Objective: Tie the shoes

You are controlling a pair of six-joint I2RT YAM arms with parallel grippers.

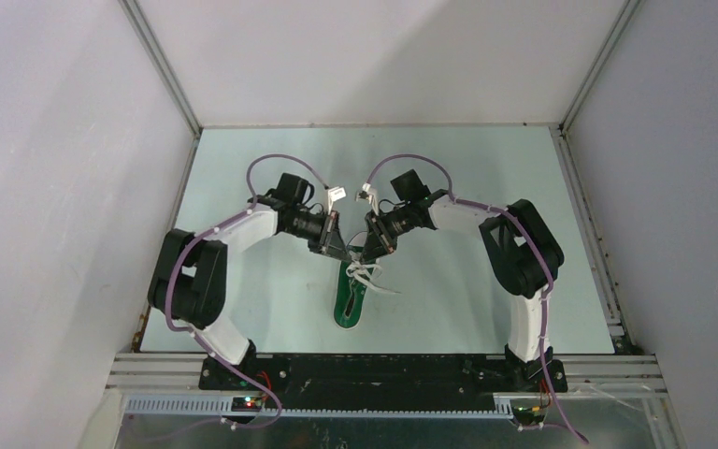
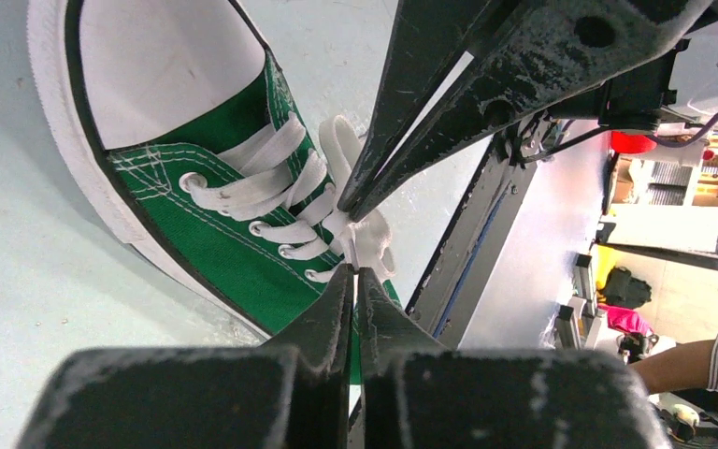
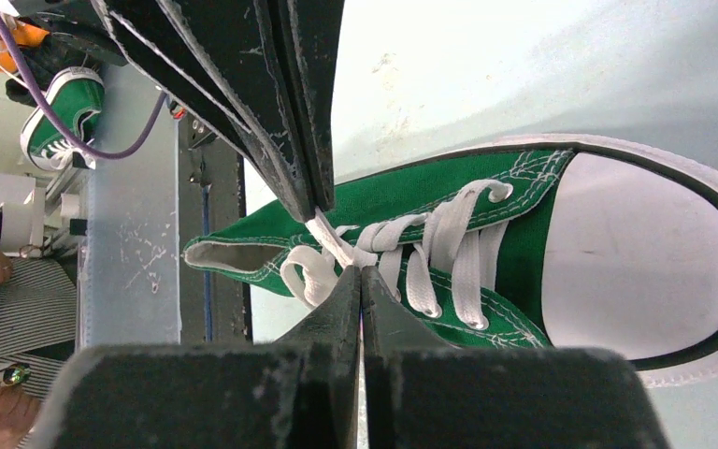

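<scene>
A green canvas shoe (image 1: 347,309) with white sole and toe cap lies lengthwise at the table's middle, white laces (image 2: 243,187) bunched over its eyelets. My left gripper (image 1: 344,255) is shut over the laces, a thin white strand at its tips. My right gripper (image 1: 367,255) is shut beside it, its tips also on white lace. In each wrist view the other gripper reaches in from above, very close, with lace stretched between the two sets of fingertips.
Pale table (image 1: 458,299) is clear on both sides of the shoe. Walls bound it at back and sides, and a dark rail (image 1: 383,379) runs along the front edge. The two arms are close together over the shoe.
</scene>
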